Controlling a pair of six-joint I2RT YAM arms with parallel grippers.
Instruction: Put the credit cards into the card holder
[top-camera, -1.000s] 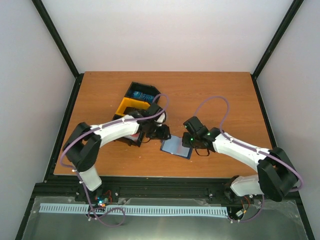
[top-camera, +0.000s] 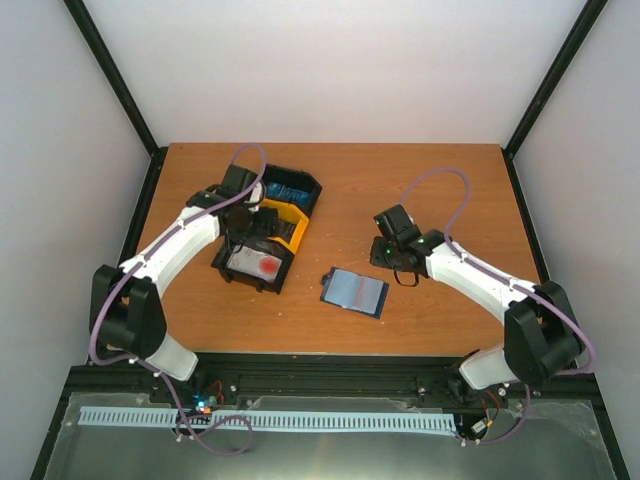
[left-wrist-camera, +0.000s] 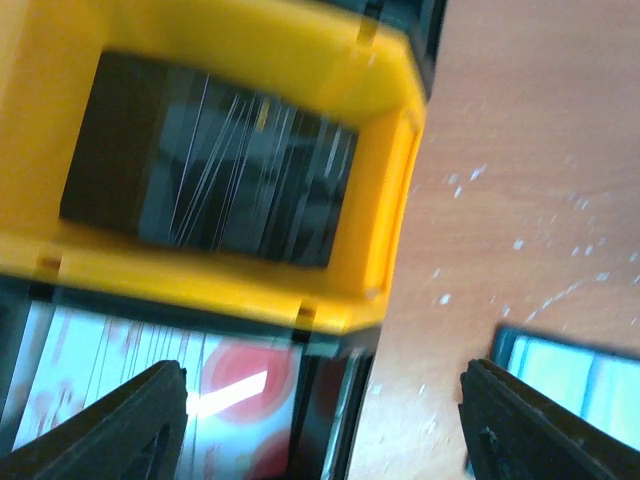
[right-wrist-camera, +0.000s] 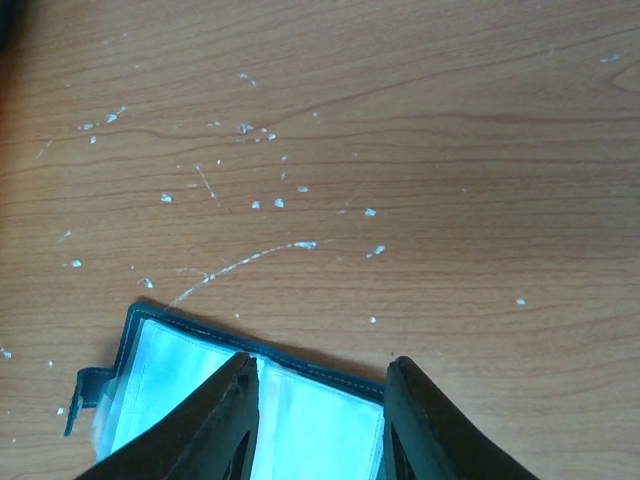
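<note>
The card holder (top-camera: 353, 290) lies open on the table, a dark-edged wallet with pale sleeves, also at the bottom of the right wrist view (right-wrist-camera: 170, 380). Left of it stand bins: a black one with white-and-red cards (left-wrist-camera: 245, 385), a yellow one (left-wrist-camera: 375, 200) holding dark cards (left-wrist-camera: 205, 165), and a black one with blue items (top-camera: 288, 194). My left gripper hangs open over the bins, nothing visible between its fingers. My right gripper is open above the card holder's edge, with nothing between its fingers.
The wooden table (top-camera: 420, 170) is clear at the back right and around the card holder, with some pale scuff marks near it.
My left arm swung from beside the card holder to over the bins. My right gripper has moved a little, staying near the card holder.
</note>
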